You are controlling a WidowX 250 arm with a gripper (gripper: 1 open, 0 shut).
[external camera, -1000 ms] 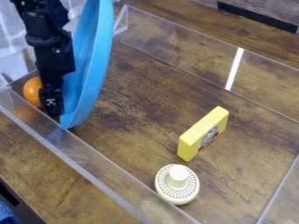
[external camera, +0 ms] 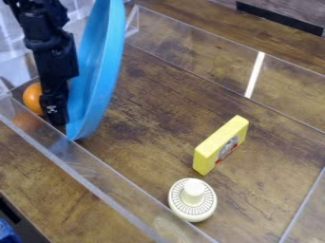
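Observation:
My black gripper reaches down from the top left to the left edge of the clear-walled area, low beside an orange round object, which is partly hidden behind it. A large blue curved piece, like a tray or bowl on its side, stands upright just right of the gripper. The fingertips are dark and crowded among these things, so their opening is hard to see.
A yellow box lies on the wooden floor at the right. A white round knob-like object sits at the lower middle. Clear walls border the area; its middle is free.

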